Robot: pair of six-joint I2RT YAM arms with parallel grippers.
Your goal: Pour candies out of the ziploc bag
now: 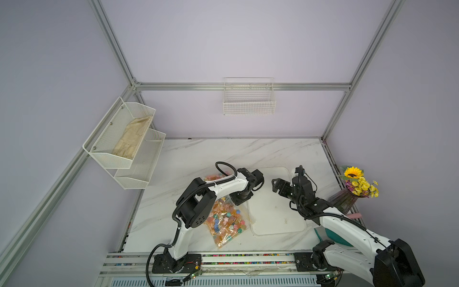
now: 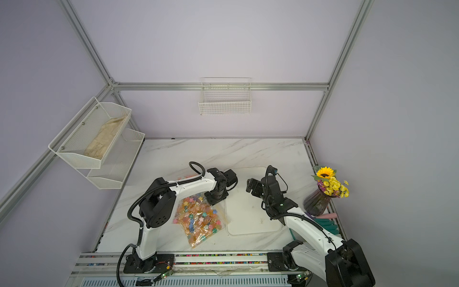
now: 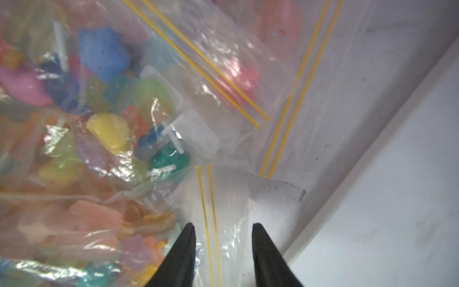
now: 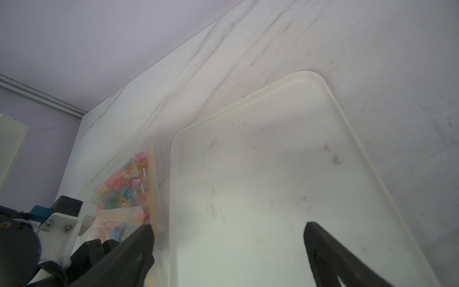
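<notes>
Clear ziploc bags of colourful candies lie on the table left of the white tray. In the left wrist view, yellow-lined zip edges lie beneath my left gripper, which hangs low over the bags, open, fingertips apart, at the tray's left edge. My right gripper stands open above the empty tray, nothing between its fingers.
A vase of yellow flowers stands at the right edge. A two-tier wire shelf is on the left wall, a wire basket on the back wall. The back of the table is clear.
</notes>
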